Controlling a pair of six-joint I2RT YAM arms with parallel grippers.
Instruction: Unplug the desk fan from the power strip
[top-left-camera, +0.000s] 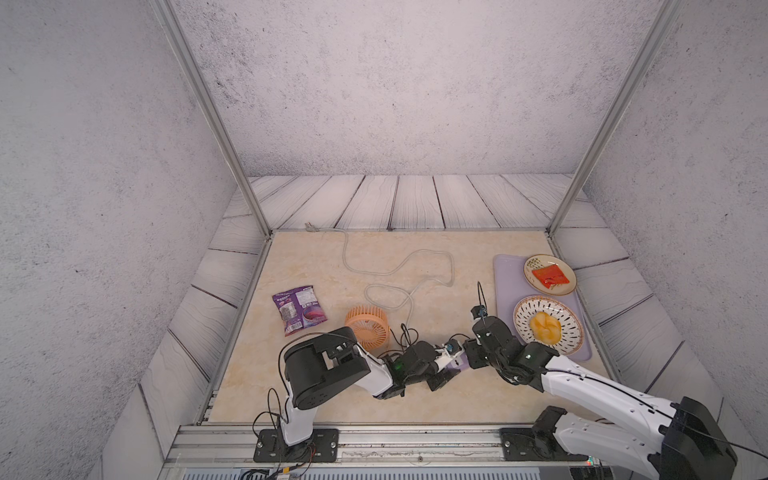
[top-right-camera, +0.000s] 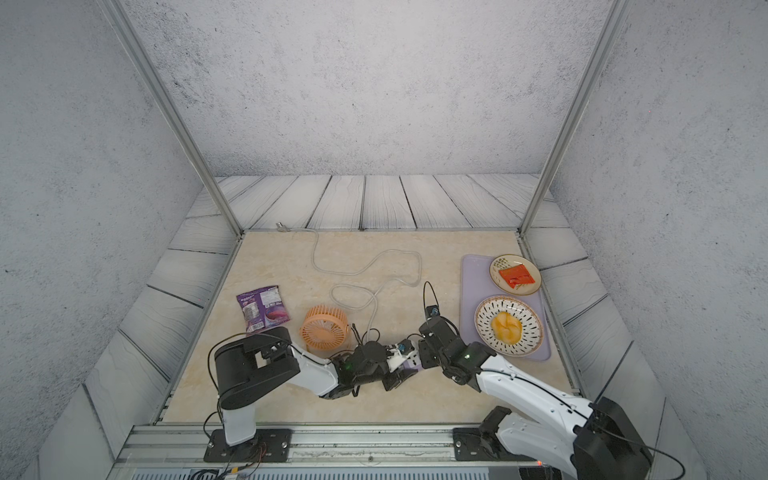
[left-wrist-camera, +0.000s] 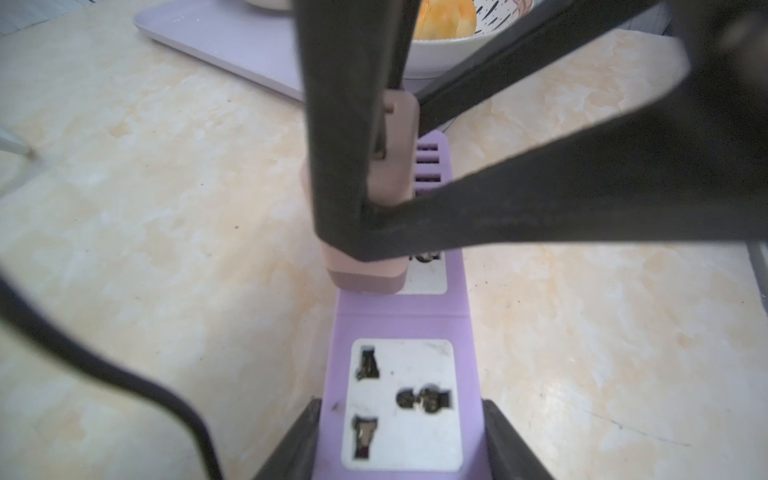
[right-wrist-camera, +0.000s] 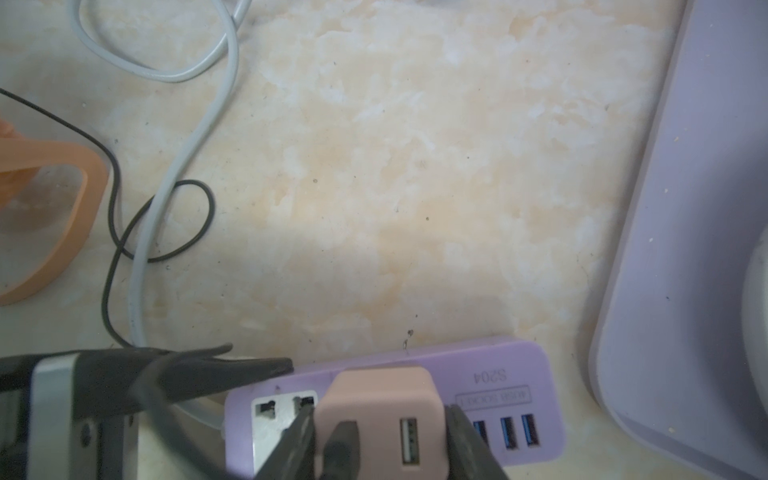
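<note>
The purple power strip (right-wrist-camera: 512, 372) lies flat on the table, its white socket plate (left-wrist-camera: 404, 432) facing up. My left gripper is shut across the near end of the strip, with a dark finger on each long side. A pink plug block (right-wrist-camera: 380, 388) is over the strip's middle, between the fingers of my right gripper, which lie against both its sides. In the left wrist view the pink plug (left-wrist-camera: 364, 272) overhangs one edge of the strip; its prongs are hidden. The orange desk fan (top-left-camera: 368, 327) stands beside my left arm.
A purple tray (top-left-camera: 506, 280) with two plates of food stands at the right. A purple snack bag (top-left-camera: 299, 309) lies at the left. The strip's white cord (top-left-camera: 400, 268) loops over the otherwise bare back of the table.
</note>
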